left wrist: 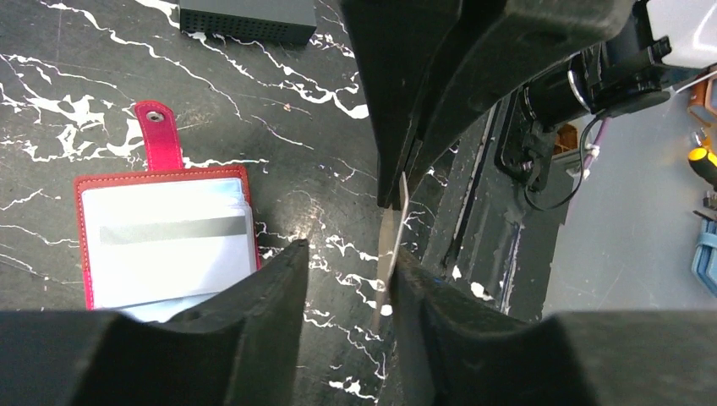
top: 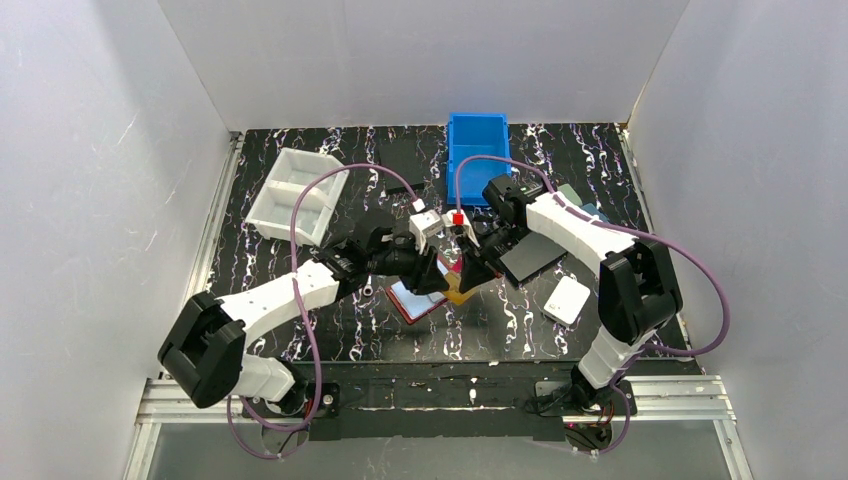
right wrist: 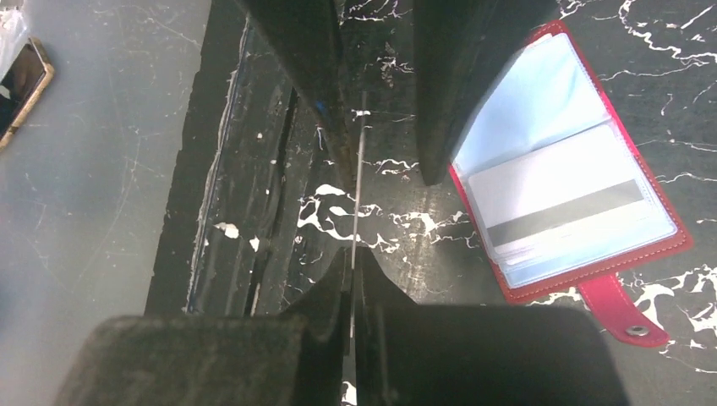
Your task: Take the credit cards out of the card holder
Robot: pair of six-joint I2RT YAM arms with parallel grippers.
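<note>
The red card holder (left wrist: 166,237) lies open on the marble table, clear sleeves and white cards showing. My right gripper (top: 469,275) is shut on a thin card (top: 456,294), gold in the top view and edge-on in both wrist views. My left gripper (top: 432,276) has its fingers part open around the card's edge; in the left wrist view the card (left wrist: 394,241) is close against the right-hand finger, with a gap to the other.
A white divided bin (top: 262,207) stands back left, a blue tray (top: 478,135) at the back. Dark flat slabs (top: 530,262) and a white box (top: 566,299) lie to the right. The front table edge is close below.
</note>
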